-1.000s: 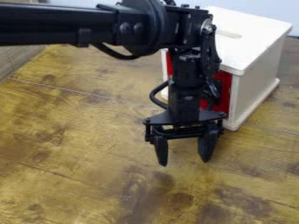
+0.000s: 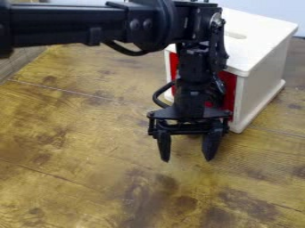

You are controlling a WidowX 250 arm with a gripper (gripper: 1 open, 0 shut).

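Observation:
The black gripper [image 2: 187, 148] hangs from the arm [image 2: 84, 24] above the wooden floor, its two fingers pointing down and spread apart, with nothing between them. Behind it stands a white wooden box [image 2: 256, 62] with a red front panel, partly hidden by the arm, and what looks like a slot in its top.
The wooden surface [image 2: 84, 169] is clear in front of the gripper and to the left. A pale edge runs at the upper left behind the arm. The box takes up the back right.
The gripper has shifted very slightly, its fingertips a little higher or farther than a second ago. The box has not moved.

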